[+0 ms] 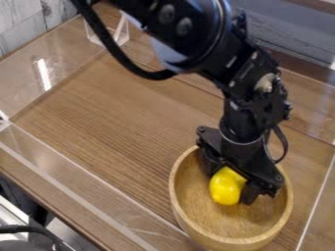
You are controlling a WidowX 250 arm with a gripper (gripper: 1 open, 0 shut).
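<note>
My black gripper (238, 167) reaches down from the top into a round wooden bowl (210, 223) at the lower right. Its fingers sit around a yellow object (226, 187) inside the bowl, partly hidden by them. Whether the fingers are closed on it I cannot tell.
The wooden table (98, 137) is bare to the left of the bowl. A clear container (105, 27) stands at the top left, and clear plastic edges run along the left side. A black cable lies at the bottom left corner.
</note>
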